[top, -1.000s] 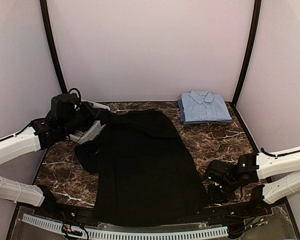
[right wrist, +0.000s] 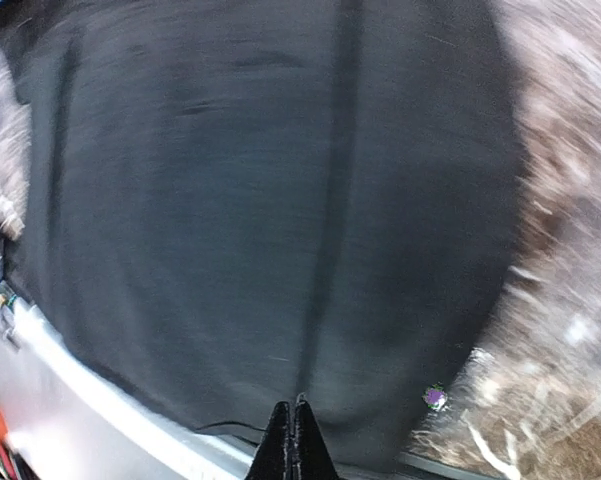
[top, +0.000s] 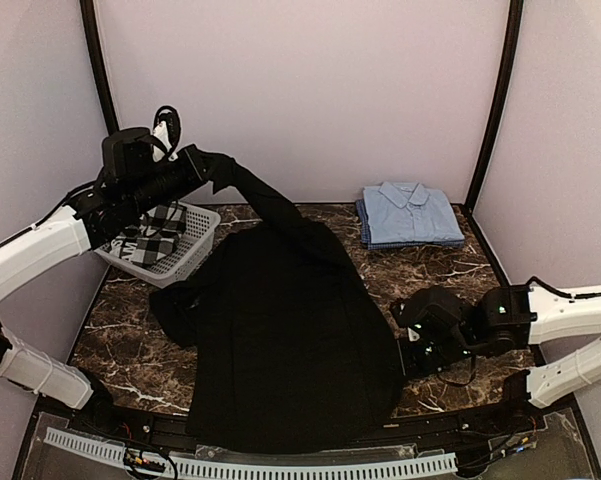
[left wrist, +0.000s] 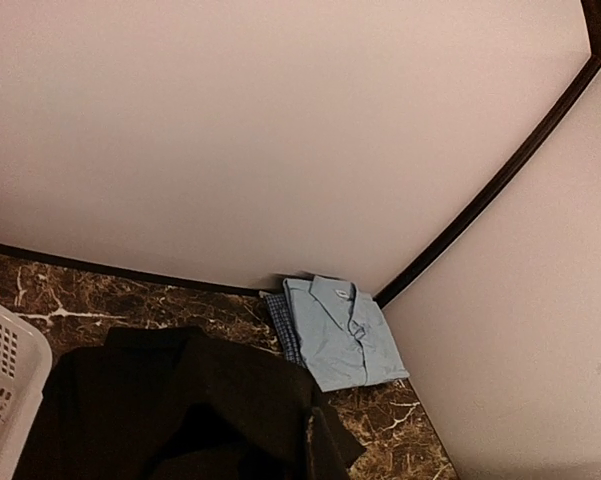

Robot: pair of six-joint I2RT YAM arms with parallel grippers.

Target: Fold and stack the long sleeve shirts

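Note:
A black long sleeve shirt (top: 280,340) lies spread over the table, its hem toward the front edge. One of its sleeves rises to the upper left, where my left gripper (top: 208,168) is shut on the cuff end, in the air above the basket. The left wrist view shows the dark cloth (left wrist: 250,390) filling its lower part. My right gripper is shut over the shirt's lower right side, with nothing visible between its fingers. A folded light blue shirt (top: 412,214) rests on a folded checked one (top: 364,226) at the back right.
A light grey basket (top: 188,262) at the left holds a black and white checked garment (top: 158,240). White walls close off the back and sides. Bare marbled table (top: 420,270) shows at the right and front left.
My left gripper has risen and moved slightly right, drawing the sleeve up and taut above the table. The right gripper has shifted left and a little back, over the shirt's right edge.

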